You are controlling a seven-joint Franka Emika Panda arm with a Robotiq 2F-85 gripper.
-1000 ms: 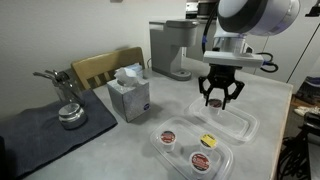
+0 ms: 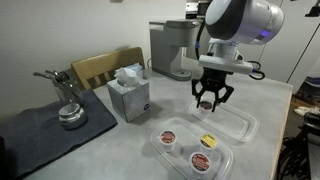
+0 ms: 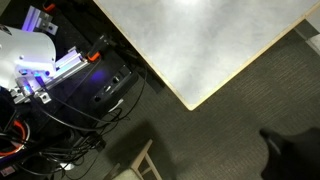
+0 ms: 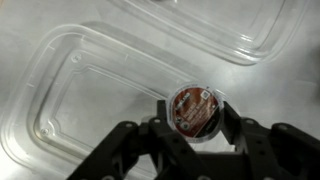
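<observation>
A coffee pod with a brown printed lid sits between the fingertips of my gripper, which is shut on it. In exterior view 1 the gripper holds that pod at the back left part of the empty clear tray. Whether the pod's bottom touches the tray cannot be seen. The other clear tray, nearer the front left, bears two brown-lidded pods, one at its back and one at its front, and a yellow-lidded pod.
A tissue box stands left of the trays, with a coffee machine behind. Further left, a metal canister is on a dark cloth. Bare table lies in front of the tissue box. Exterior view 2 shows a table corner, floor, part of a wooden chair, and the robot's base and mount with cables.
My gripper has shifted a little to the left in exterior view 1, carrying the pod, which is now slightly lower in the picture. The trays and other pods have stayed put.
</observation>
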